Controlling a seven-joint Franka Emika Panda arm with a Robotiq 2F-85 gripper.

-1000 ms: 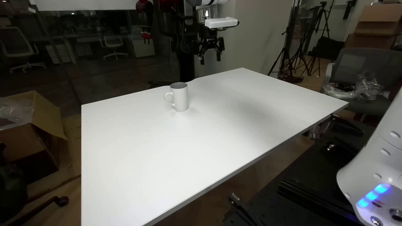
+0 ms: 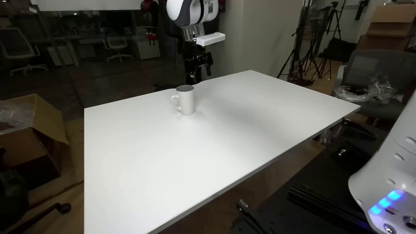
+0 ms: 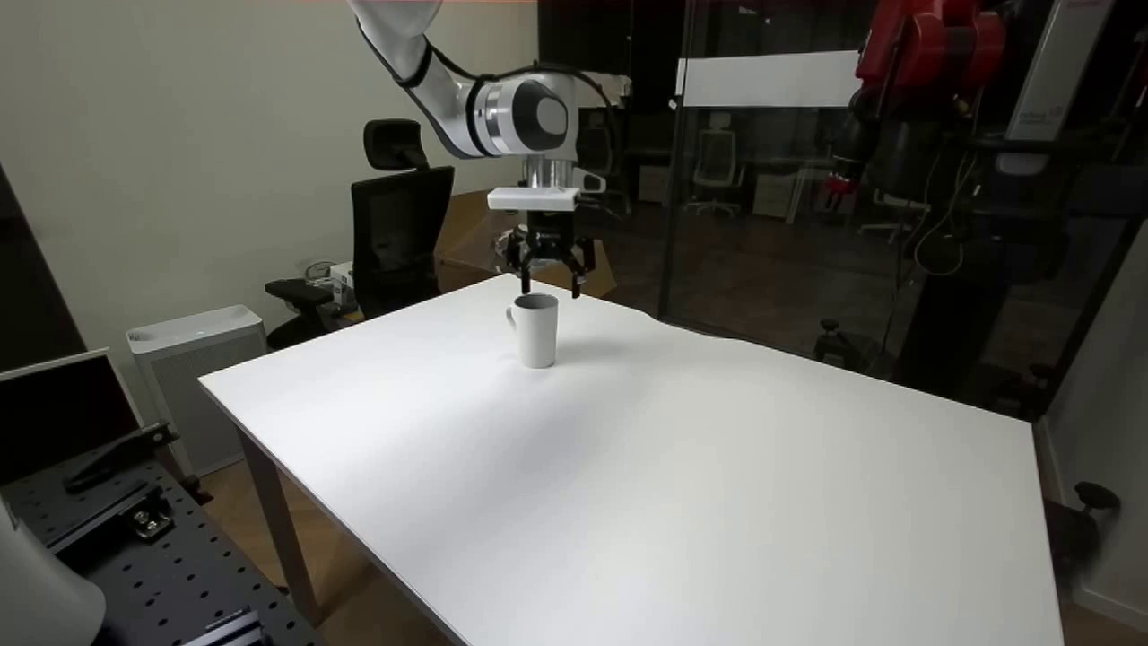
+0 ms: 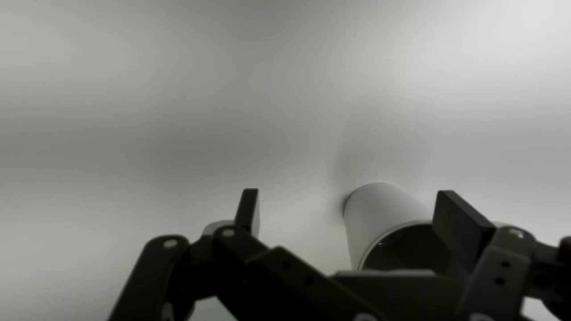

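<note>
A white mug [image 2: 188, 102] with a grey inside stands upright on the white table, its handle to the left in exterior view 1. My gripper [image 3: 551, 289] is open, with its fingertips just above the level of the rim of the mug [image 3: 535, 334] in exterior view 2. In the wrist view, the mug [image 4: 377, 208] is low and right of centre, close to the right finger [image 4: 460, 224]; its handle is mostly hidden there. Nothing is held between the fingers.
The table [image 2: 163, 163] is bare apart from the mug, with wide free room around it. A black office chair [image 3: 400, 226] and a cardboard box [image 2: 35, 136] stand off the table.
My gripper has come down and moved left in exterior view 1, nearer the mug. The mug has stayed in place.
</note>
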